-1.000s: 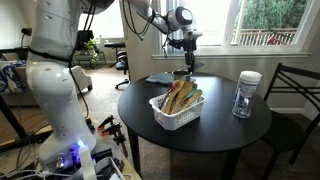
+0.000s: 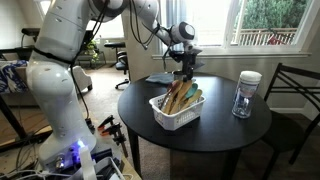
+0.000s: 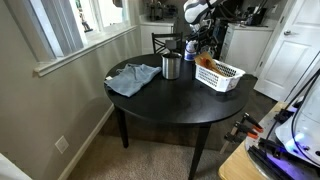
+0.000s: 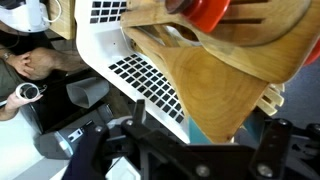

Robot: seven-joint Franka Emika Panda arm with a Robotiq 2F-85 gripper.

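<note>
A white plastic basket [image 2: 178,117] stands on the round black table, full of wooden spoons and spatulas [image 2: 180,97], their broad heads leaning up and out. My gripper [image 2: 187,72] hangs over it, pointing down, its fingers close to the tops of the utensils. From the wrist, a wooden spatula [image 4: 205,85] and a red utensil [image 4: 207,14] lie right below the camera, with the basket's slotted wall [image 4: 140,75] beside them. The fingers are open along the bottom of that view, and no utensil is seen held. In exterior view 2, the gripper [image 3: 205,52] is small, just above the basket.
Behind the basket, a metal pot [image 3: 171,66] stands near a blue-grey cloth [image 3: 133,79]. A white-and-blue canister [image 2: 246,94] is at the table's right side, by a dark chair [image 2: 294,115]. The table's front [image 3: 165,105] is bare.
My gripper has come down from higher above the table to the tops of the utensils. Basket, pot and canister stay where they were.
</note>
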